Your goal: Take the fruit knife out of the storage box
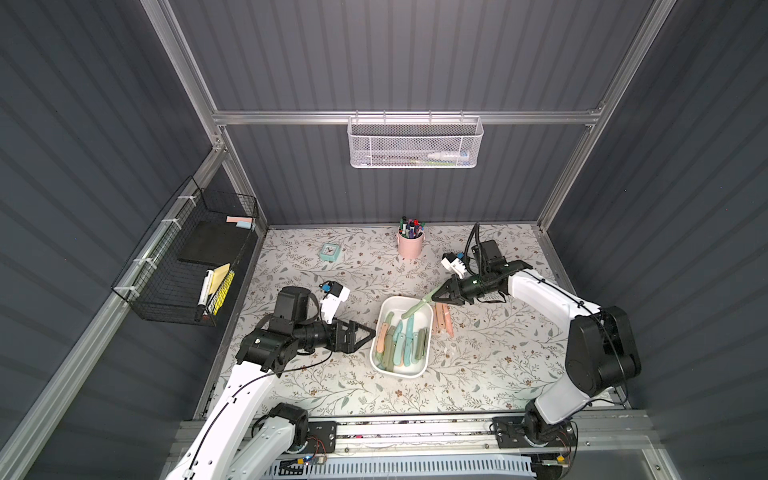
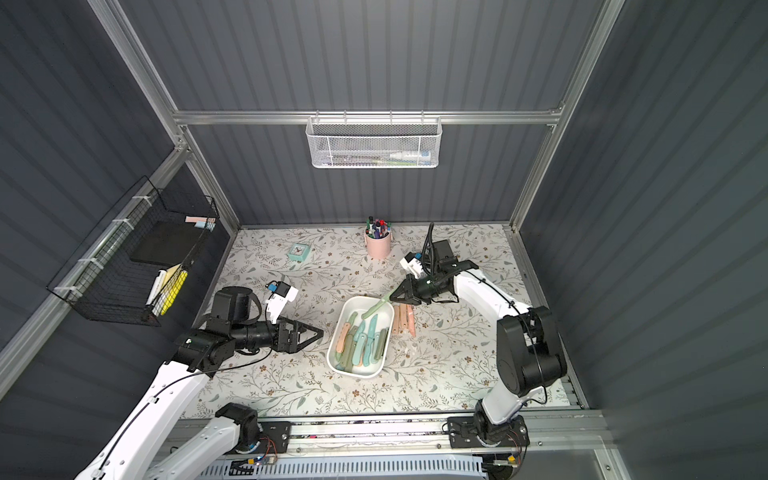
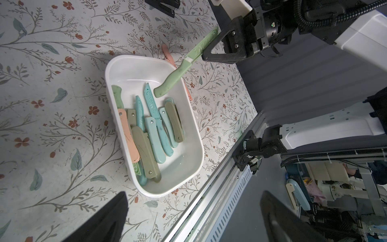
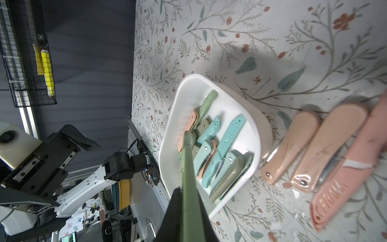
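Observation:
A pale green fruit knife (image 3: pixel 174 80) is held at one end by my right gripper (image 1: pixel 439 297), which is shut on it. It slants over the far right corner of the white storage box (image 3: pixel 184 164), its free end hanging above the inside. In the right wrist view the knife runs up from between the blurred fingers. Inside the box lie several more knives: an orange one (image 3: pixel 128 137), teal ones (image 3: pixel 154 139) and olive ones (image 3: pixel 146 151). My left gripper (image 1: pixel 369 336) stands open at the box's left side with nothing between its fingers.
Several orange and pink knives (image 4: pixel 340 189) lie on the table just right of the box. Farther back are a pink pen cup (image 1: pixel 409 246) and a small teal clock (image 1: pixel 329 253). Table space in front and at the right is otherwise clear.

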